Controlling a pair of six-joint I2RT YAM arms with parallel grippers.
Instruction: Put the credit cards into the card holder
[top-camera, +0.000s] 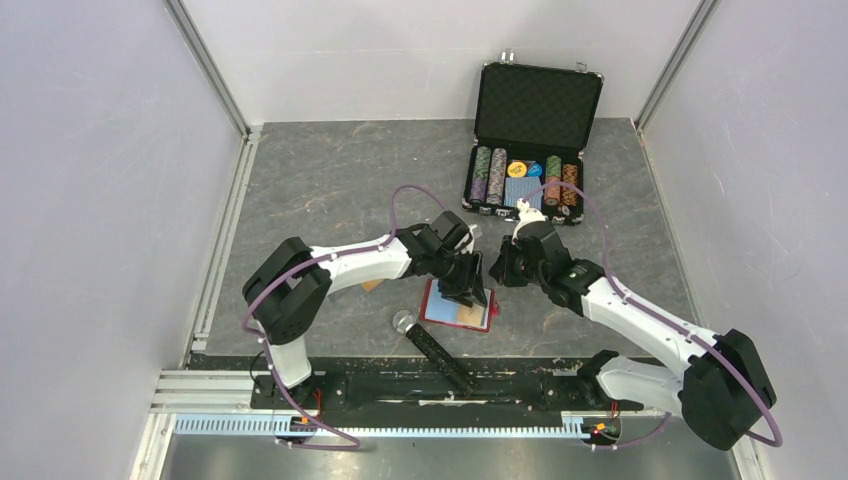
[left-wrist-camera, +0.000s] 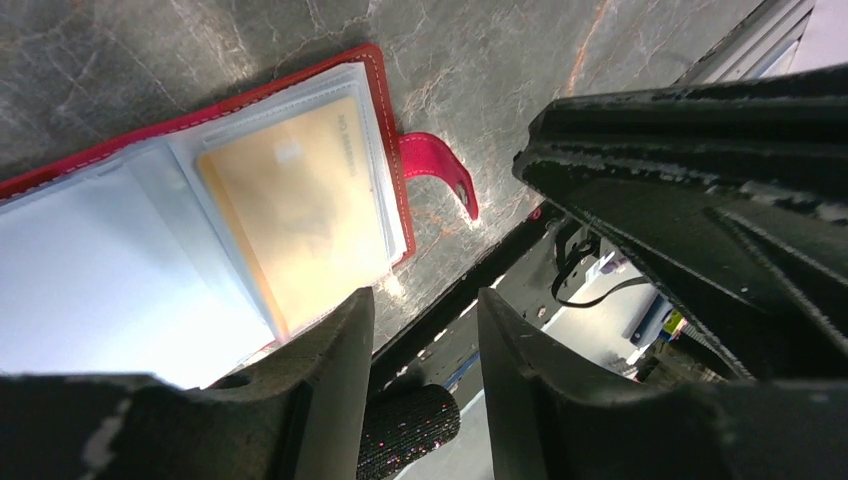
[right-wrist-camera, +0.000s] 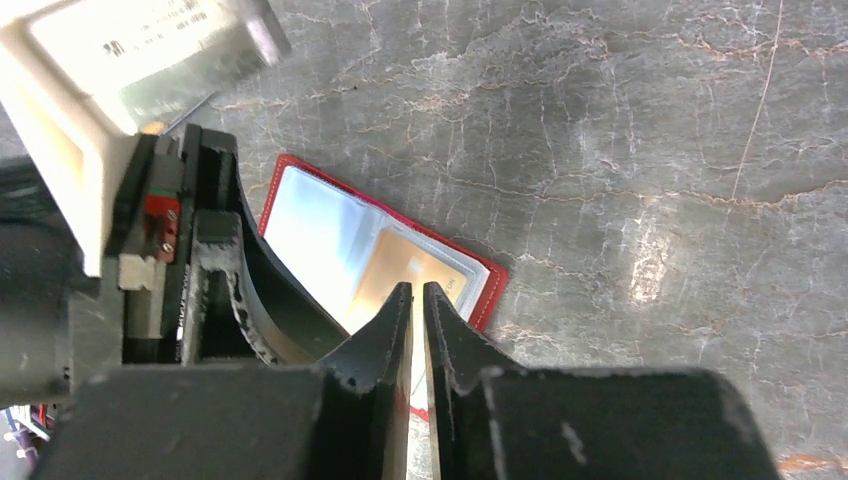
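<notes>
The red card holder lies unfolded on the table with clear plastic sleeves. A gold card rests in its right-hand sleeve in the left wrist view; the other half looks pale blue-white, with no card visible in it. My left gripper hovers over the holder's back right part, fingers apart and empty. Just beyond the holder's right end is my right gripper; only a narrow gap parts its fingertips in the right wrist view, with nothing held there. Another gold card shows partly beneath the left forearm.
A black microphone lies in front of the holder, close to its front left corner. At the back right stands an open case of poker chips. The table's right side and back left are otherwise clear.
</notes>
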